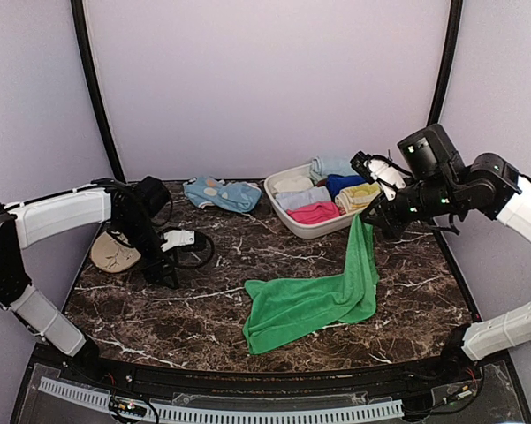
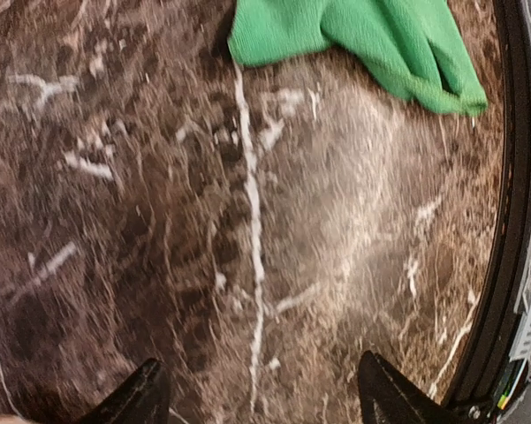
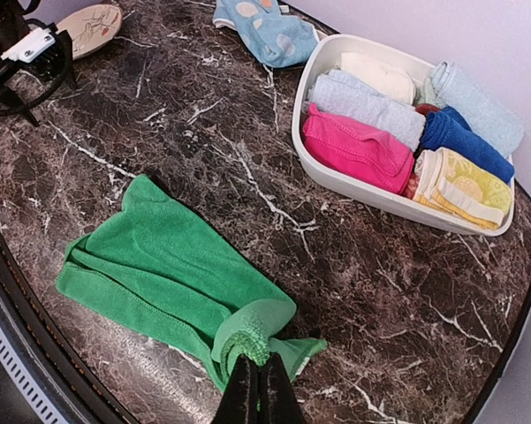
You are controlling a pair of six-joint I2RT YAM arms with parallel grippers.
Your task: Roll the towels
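Note:
A green towel [image 1: 305, 305] lies partly on the dark marbled table, its right end lifted off the surface. My right gripper [image 1: 371, 215] is shut on that raised end; in the right wrist view the cloth of the green towel [image 3: 172, 252] runs up between the fingers. On the left, my left gripper [image 1: 162, 276] stands open over bare table, with nothing between its fingers. The left wrist view shows a corner of the green towel [image 2: 283, 31] well away from the left fingers [image 2: 146, 389].
A white bin [image 1: 293, 223] with several rolled or folded cloths stands at the back right. Left of it lies a blue patterned cloth [image 1: 223, 194]. A round plate [image 1: 106, 256] sits at far left, partly behind the left arm. The front left table is bare.

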